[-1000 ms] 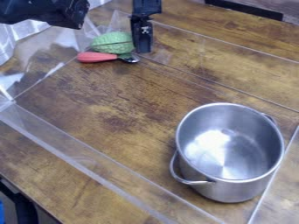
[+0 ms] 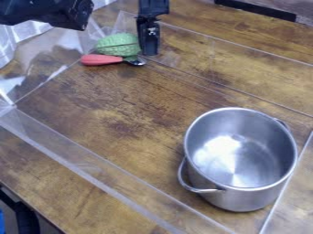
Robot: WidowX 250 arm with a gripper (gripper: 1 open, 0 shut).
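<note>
My black gripper (image 2: 149,41) hangs at the top, just right of a green ribbed object (image 2: 117,44) near the back left of the wooden surface. Whether its fingers are open or shut does not show clearly. A red-handled utensil (image 2: 102,59) with a dark metal end lies in front of the green object, just below and left of the gripper. A large steel pot (image 2: 240,159) with two handles stands at the front right, empty.
Clear plastic walls border the work area on the left and along the front. The wooden table (image 2: 123,105) is bare in the middle and to the back right. A dark arm part fills the top-left corner.
</note>
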